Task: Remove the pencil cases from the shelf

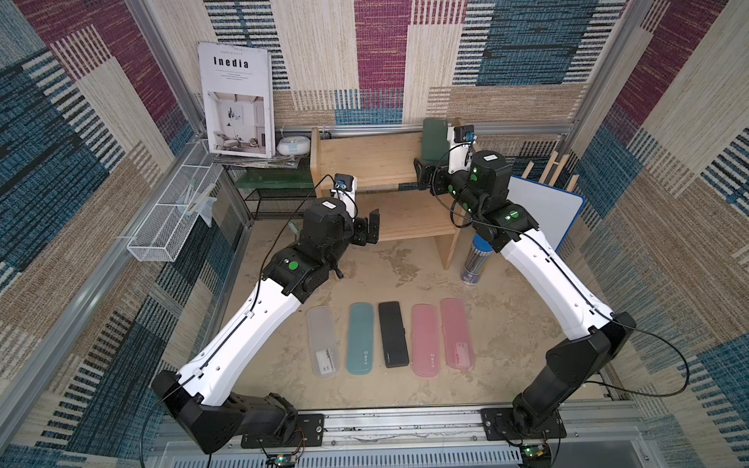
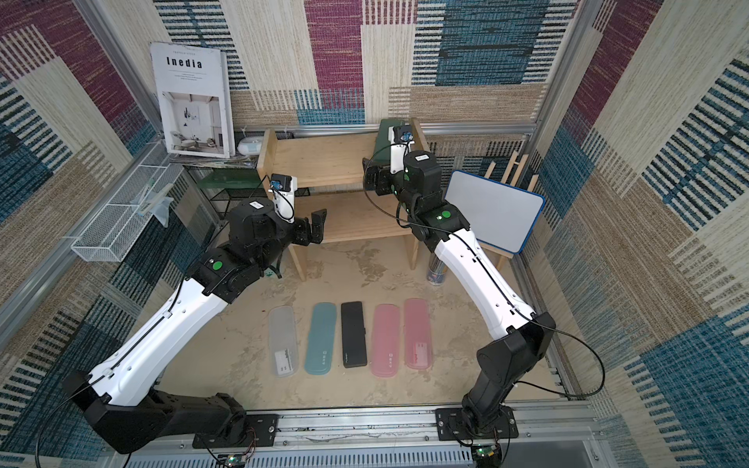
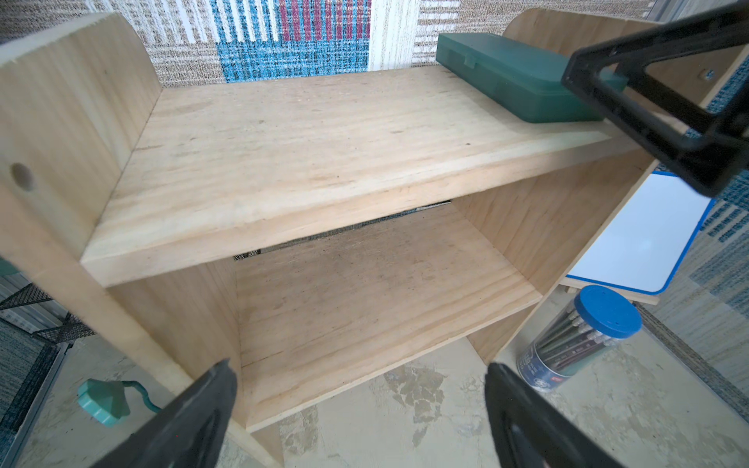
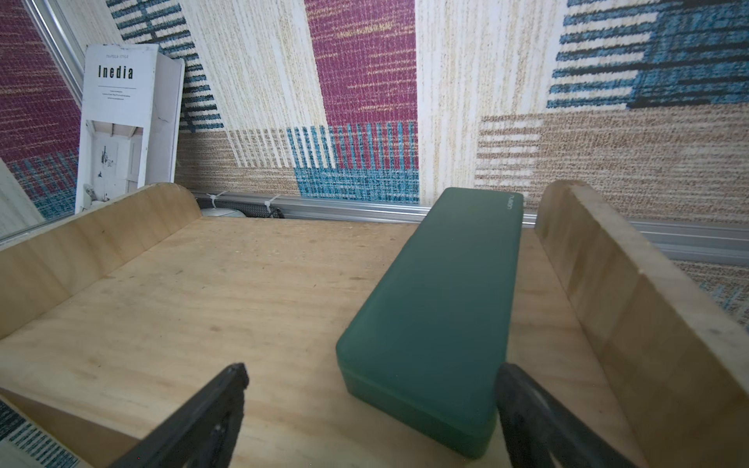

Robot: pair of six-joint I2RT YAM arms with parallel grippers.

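Note:
A dark green pencil case (image 4: pixel 452 296) lies lengthwise on the upper board of the wooden shelf (image 3: pixel 296 148), near its right side wall. My right gripper is open at the case's front end. Its right finger overlaps the case's front right corner in view, whether touching I cannot tell; its left finger is clear of it. My left gripper stands open and empty before the bare lower board. On the table lie a clear case (image 1: pixel 321 339), a teal case (image 1: pixel 359 337), a black case (image 1: pixel 393 334) and two pink cases (image 1: pixel 425 339).
A blue-lidded pencil jar (image 3: pixel 581 339) stands by the shelf's right leg, with a whiteboard (image 2: pixel 493 212) behind it. At the left are a wire basket (image 1: pixel 167 222) and a magazine (image 1: pixel 235 101). Open table lies between the shelf and the row of cases.

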